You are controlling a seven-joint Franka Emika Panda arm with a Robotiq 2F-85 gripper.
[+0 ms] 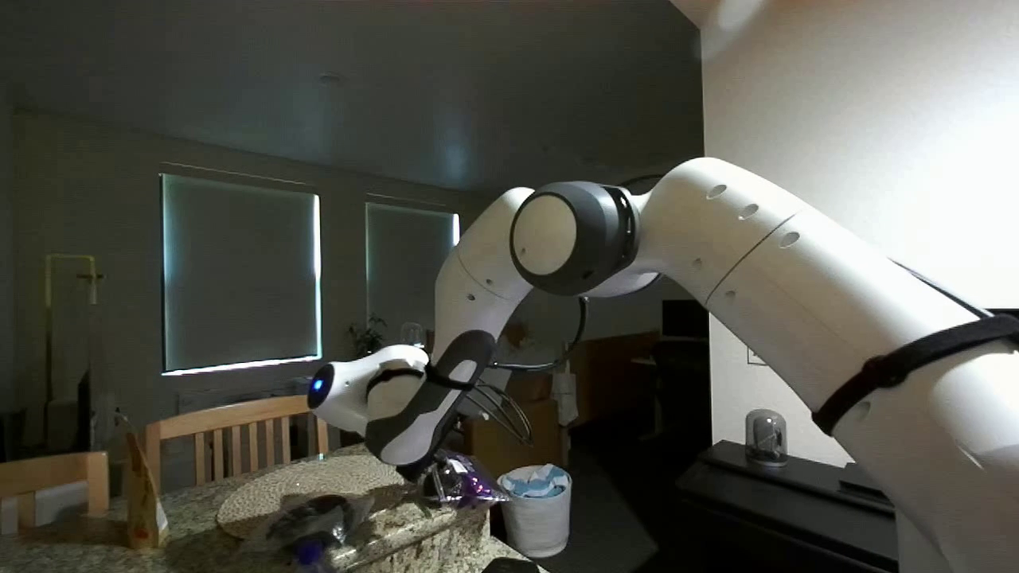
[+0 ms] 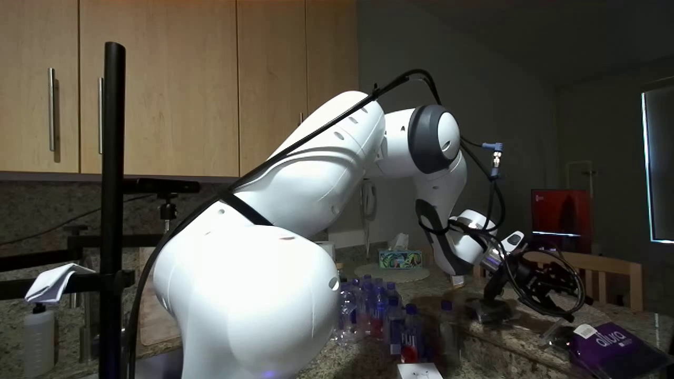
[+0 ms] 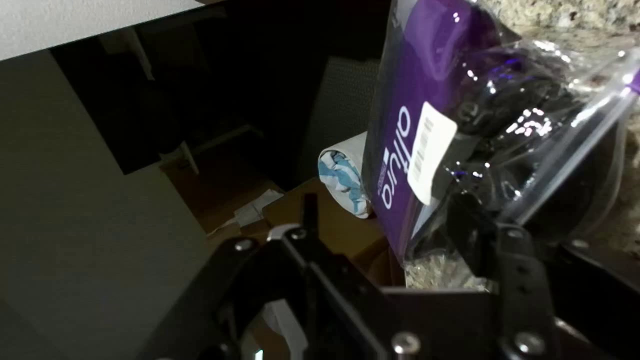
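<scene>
A purple bag labelled "altura (image 3: pixel 393 156)", with a clear plastic part and a white barcode tag, lies at the counter's edge. Exterior view 2 shows the same purple bag (image 2: pixel 610 347) at the lower right; exterior view 1 gives only a small shiny view of the bag (image 1: pixel 463 482). My gripper is partly open, its fingers apart. The right finger (image 3: pixel 468 231) overlaps the clear plastic in the wrist view, while the left finger (image 3: pixel 309 216) is off the bag's side. Whether either touches the bag, I cannot tell.
Past the counter's edge, a white bin (image 1: pixel 536 516) with a blue-and-white liner stands on the floor. Another clear-wrapped dark item (image 1: pixel 315 520) lies near the round placemat (image 1: pixel 253 501). Several bottles (image 2: pixel 379 309) crowd the counter beside the arm.
</scene>
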